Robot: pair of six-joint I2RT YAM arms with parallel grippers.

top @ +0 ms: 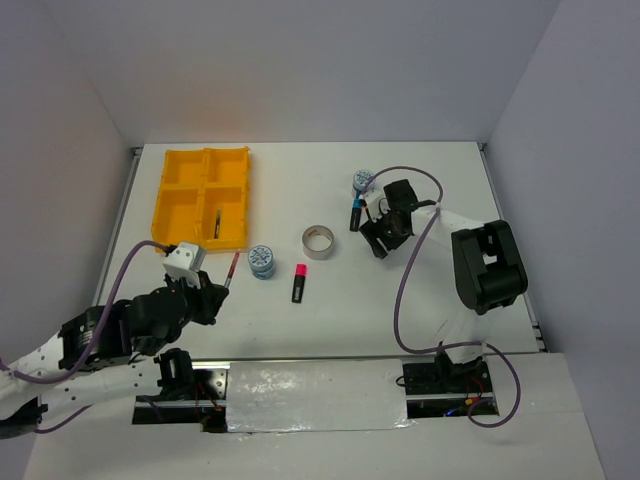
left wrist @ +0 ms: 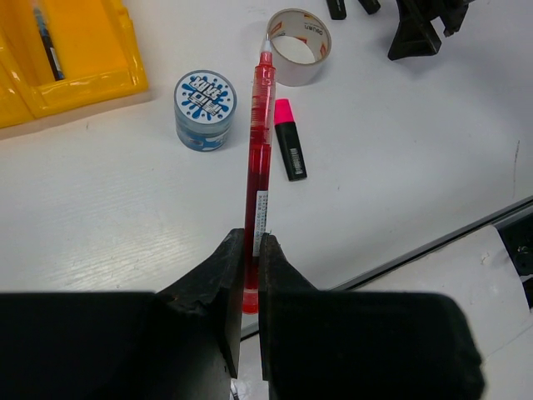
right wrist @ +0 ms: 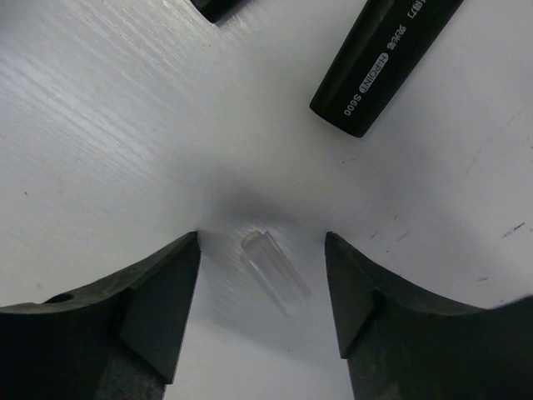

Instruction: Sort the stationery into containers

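My left gripper is closed around a red pen (left wrist: 259,167), held above the table's left side. My right gripper is open over a small translucent piece (right wrist: 273,271), blurred between and below its fingers on the white surface. Black marker bodies (right wrist: 383,67) lie beyond it. A black marker with pink cap (top: 298,288) lies mid-table. The orange divided container (top: 180,210) at back left holds a thin dark pen (left wrist: 50,50).
A tape roll (top: 318,252) and a blue-lidded jar (top: 261,262) stand mid-table, another jar (top: 363,180) at the back. The front centre-right of the table (top: 390,315) is clear. Grey walls border the sides and back.
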